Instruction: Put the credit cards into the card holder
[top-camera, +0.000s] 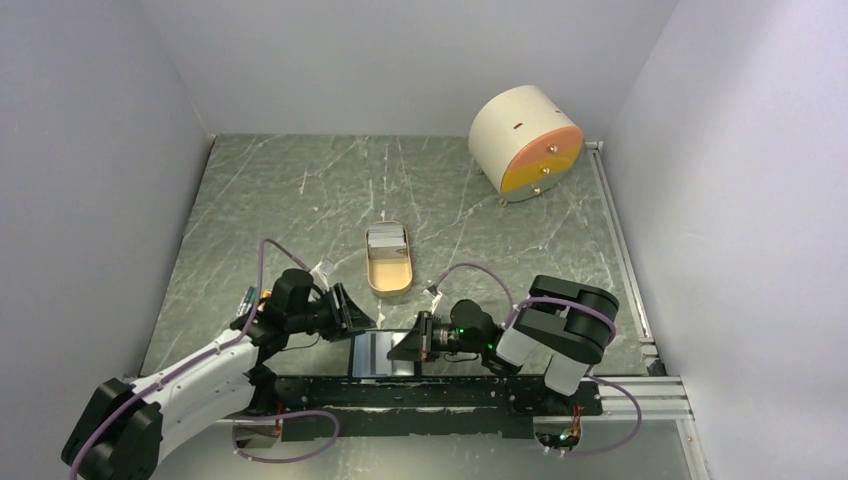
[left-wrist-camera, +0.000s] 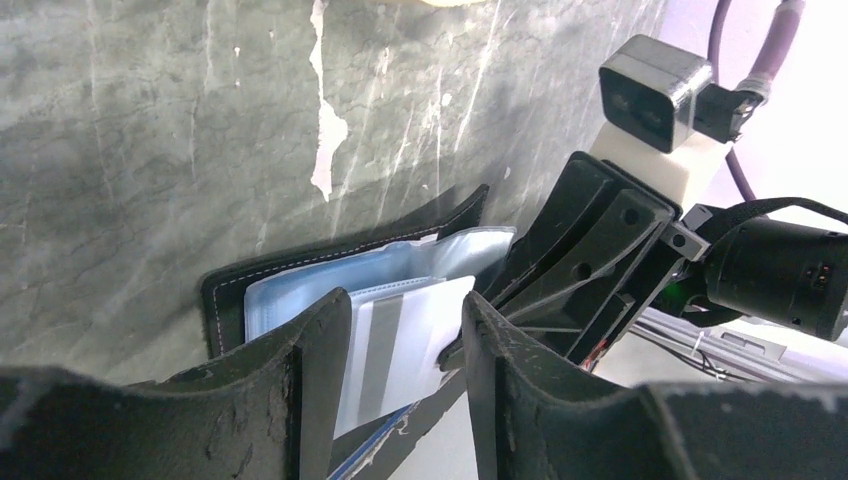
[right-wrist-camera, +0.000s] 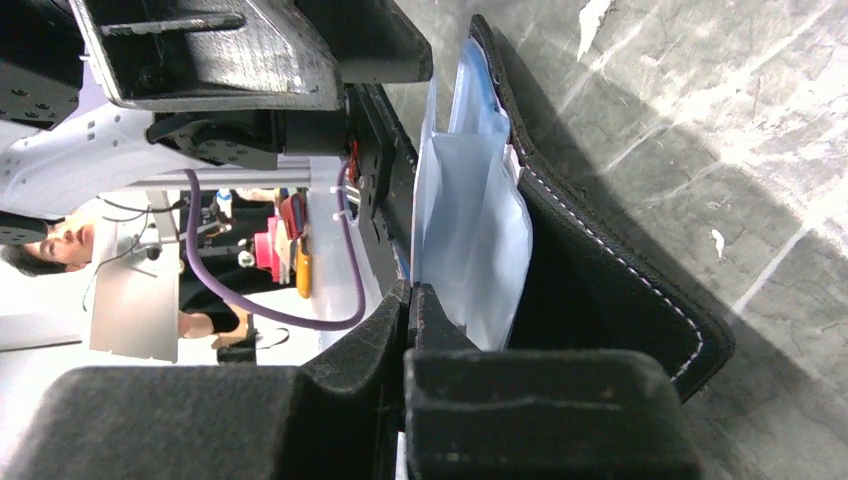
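The black card holder (top-camera: 358, 357) lies spread at the table's front edge, its clear bluish sleeves (left-wrist-camera: 345, 280) lifted. My right gripper is shut on the edge of one sleeve page. A white panel with a grey stripe (left-wrist-camera: 405, 335) shows there in the left wrist view; whether it is a card inside the sleeve, I cannot tell. My left gripper stands part open above the sleeves, with the striped panel visible beyond the gap. Whitish cards (top-camera: 386, 237) stand in the rear part of a tan box (top-camera: 390, 287) farther back.
A round cream drawer box (top-camera: 515, 130) with coloured drawers stands at the back right. Beside the left arm, colourful sticks (top-camera: 245, 302) are partly hidden. Most of the marble table around the tan box is free.
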